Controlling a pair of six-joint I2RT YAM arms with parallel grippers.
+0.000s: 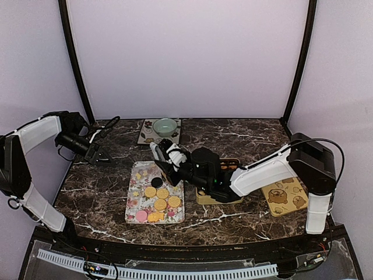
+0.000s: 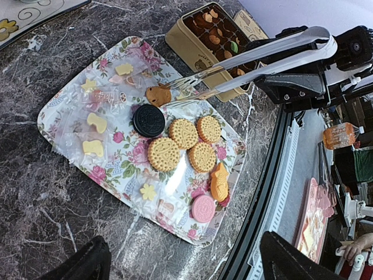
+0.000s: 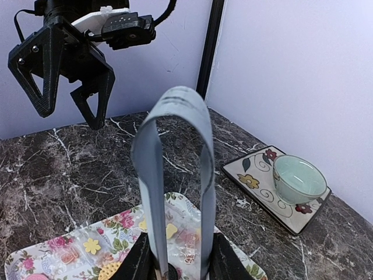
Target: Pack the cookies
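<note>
Silver tongs (image 3: 175, 111) stand in my right gripper, whose fingers press them from both sides. In the left wrist view the prongs reach over the patterned tray (image 2: 52, 111), around the edge of a brown bear-like cookie (image 2: 157, 95); whether they grip it I cannot tell. Beside it lies a dark round cookie (image 2: 149, 121). Several round tan cookies (image 2: 164, 154), a pink disc (image 2: 203, 208) and an orange cookie (image 2: 220, 184) share the tray with small pale shapes. My left gripper (image 1: 102, 159) hangs open and empty, left of the tray.
A tan box (image 1: 218, 199) with brown contents sits right of the tray, partly under the right arm. Its bear-print lid (image 1: 284, 195) lies further right. Behind, a pale green bowl (image 1: 165, 126) stands on a flowered board (image 3: 242, 172). Bare marble shows left of the tray.
</note>
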